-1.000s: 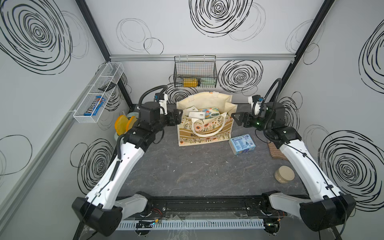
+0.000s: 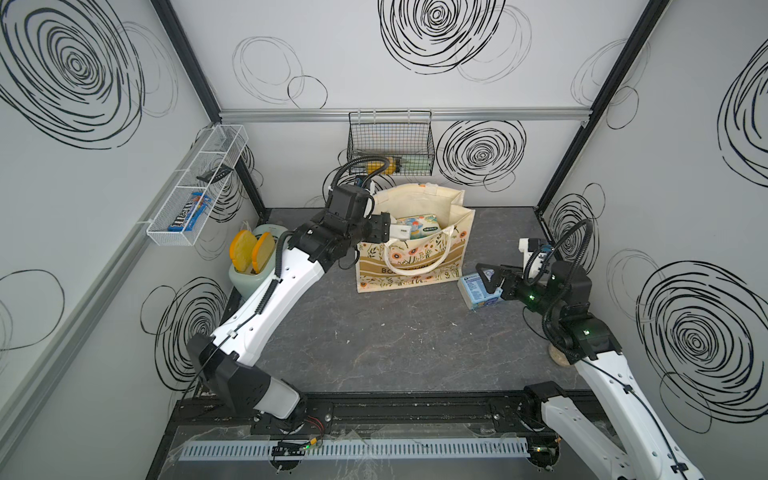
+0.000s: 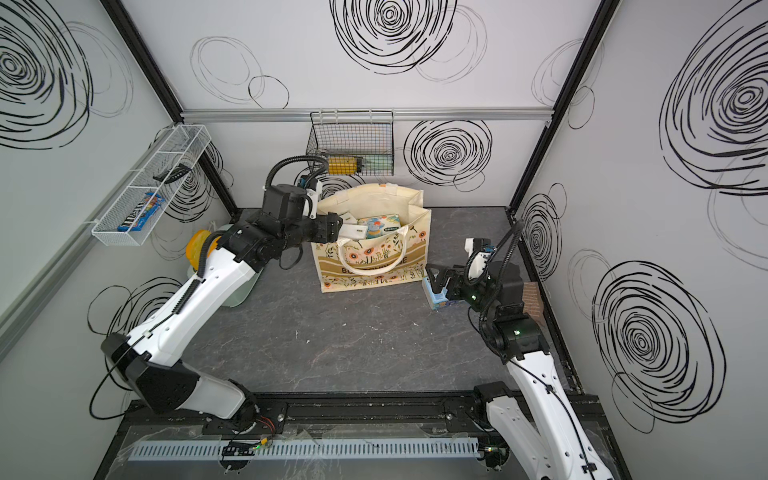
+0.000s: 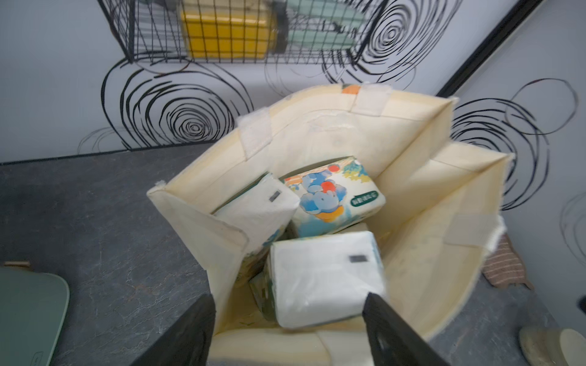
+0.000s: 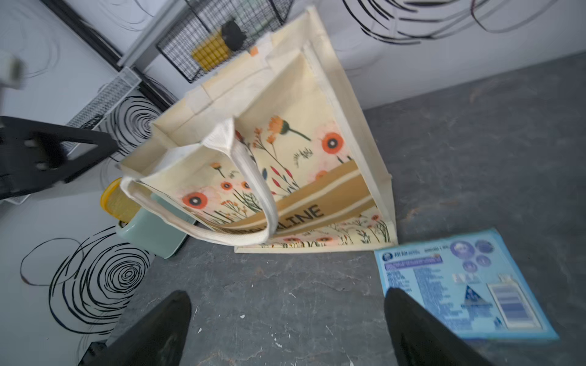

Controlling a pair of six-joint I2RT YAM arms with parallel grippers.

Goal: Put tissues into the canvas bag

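Observation:
A floral canvas bag (image 2: 416, 264) stands at the back middle, holding several tissue packs, among them a colourful one (image 4: 335, 195) and a white-topped one (image 4: 323, 277). My left gripper hangs just over the bag's opening, its fingers apart above the near rim. My right gripper is open, with nothing between its fingers, near a blue tissue pack (image 5: 464, 283) that lies on the table just right of the bag.
A pale green container with yellow items (image 2: 248, 276) stands at left. A round beige object (image 4: 549, 341) is at right. Wire baskets (image 2: 389, 142) hang on the walls. The front middle of the table (image 2: 400, 344) is clear.
My left gripper has moved right, over the bag's opening. My right gripper has moved down to above the blue pack, and its arm has shifted right.

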